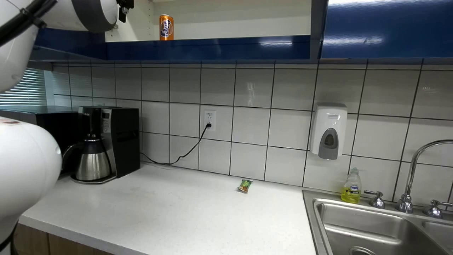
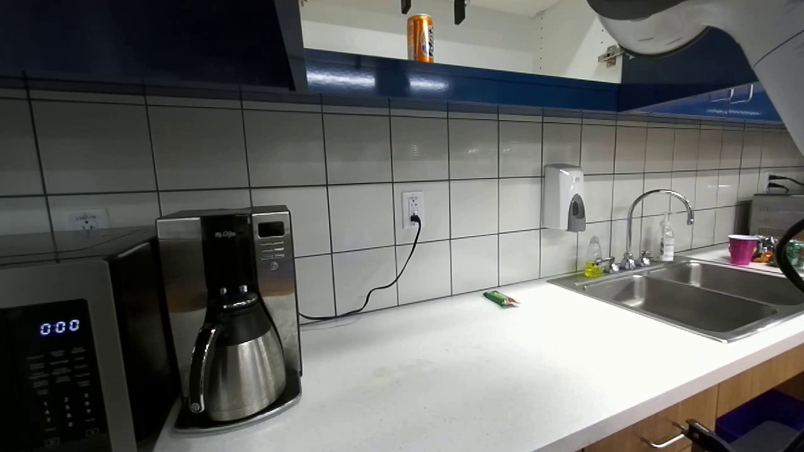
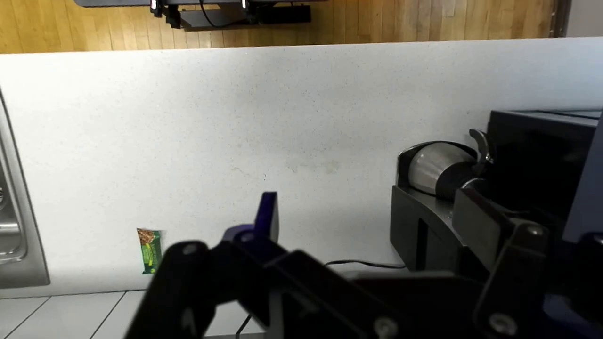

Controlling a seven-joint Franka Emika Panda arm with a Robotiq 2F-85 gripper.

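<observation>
An orange soda can [image 1: 166,27] stands upright at the front edge of the open cabinet shelf; it also shows in exterior view 2 [image 2: 420,38]. My gripper [image 2: 433,9] is at the top of that view, only its dark fingertips visible, one on each side of the can in the picture and higher than most of it. How far it is from the can in depth is unclear. In the wrist view the gripper is open, its fingers wide apart with nothing between them. On the white counter, near the tiled wall, lies a small green snack packet [image 3: 150,250].
The cabinet's blue lower edge [image 1: 208,49] runs under the can. A coffee maker [image 2: 249,316] and a microwave [image 2: 68,339] occupy one end of the counter, the sink [image 1: 365,225] the other. Between them the counter [image 2: 422,376] is largely bare.
</observation>
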